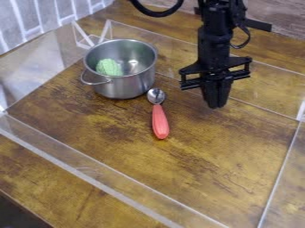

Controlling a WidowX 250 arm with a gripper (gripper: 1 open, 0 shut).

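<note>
A steel pot (119,80) with two handles and a pale green item (109,67) inside stands at the upper left of the camera view. A spoon with a red handle (160,120) lies on the wooden table just right of and below the pot. My black gripper (215,98) hangs to the right of the pot and spoon, apart from both, pointing down; it is shut, with nothing visible between its fingers.
The wooden table (226,178) is clear across the front and right. A clear edge or panel runs along the left side. A clear plastic piece with pale edges behind the pot is mostly visible.
</note>
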